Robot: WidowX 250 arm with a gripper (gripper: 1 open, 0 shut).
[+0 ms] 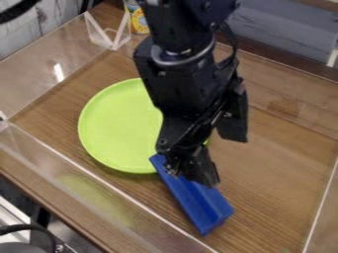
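My black gripper (188, 168) reaches down from the top centre, its fingertips low over the upper end of a long blue bar (201, 206), which lies on the wooden table. The fingers look open, and whether they touch the bar is hard to tell. A bright green plate (113, 128) lies to the left, partly behind the arm.
Clear panels border the table along the left and lower left (34, 74). Bare wood (278, 168) fills the right side. A small yellow item (137, 20) stands at the back, partly hidden by the arm.
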